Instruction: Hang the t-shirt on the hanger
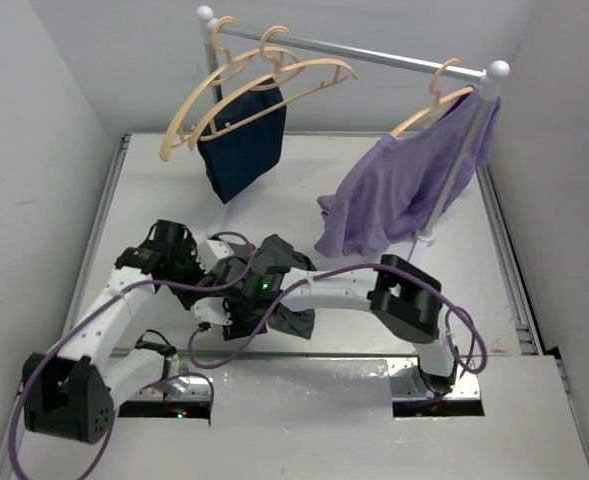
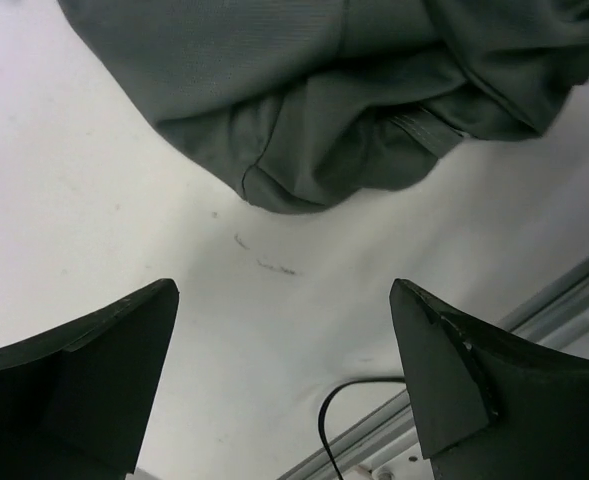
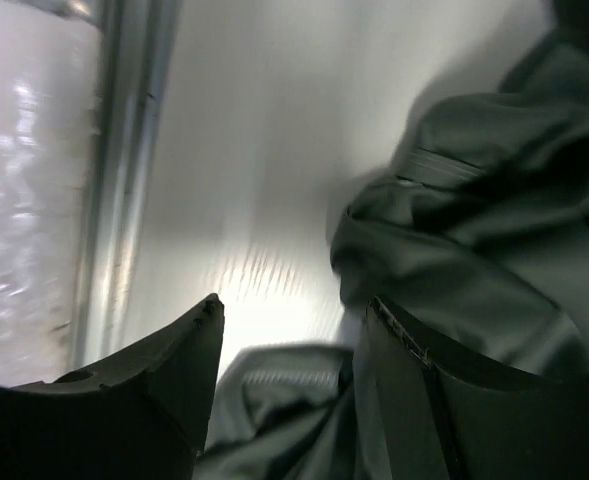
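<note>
A dark grey-green t-shirt (image 1: 292,258) lies crumpled on the white table, partly covered by both arms in the top view. In the left wrist view the shirt (image 2: 304,120) spreads beyond my left gripper, whose fingers stand apart over bare table. My right gripper is open above the cloth; a fold of the shirt (image 3: 454,250) shows beyond and below its fingers. Two wooden hangers (image 1: 264,85) hang from the left part of the rail.
A silver rack rail (image 1: 374,55) spans the back. Dark blue cloth (image 1: 244,150) hangs at its left, and a purple shirt (image 1: 399,195) on a wooden hanger (image 1: 436,105) at its right. Bare table (image 1: 154,190) shows at the back left.
</note>
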